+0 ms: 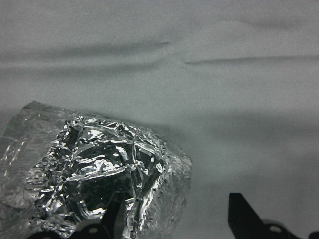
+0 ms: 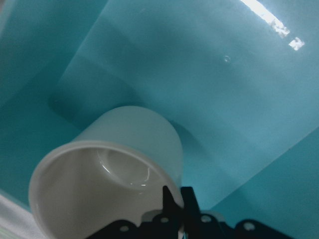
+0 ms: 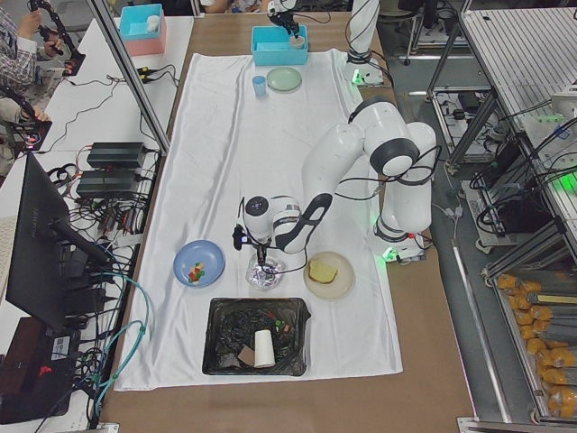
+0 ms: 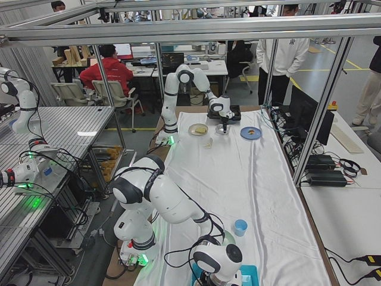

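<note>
My left gripper is open and low over a crumpled clear wrapper with silver foil, seen in the left wrist view with one finger over it; in the camera left view the foil piece lies between a blue plate and a tan plate holding yellow food. My right gripper is shut on the rim of a white cup inside a blue bin.
A black lined bin with a white cylinder sits at the near end. At the far end are a blue cup and a green plate. The middle of the cloth is mostly clear.
</note>
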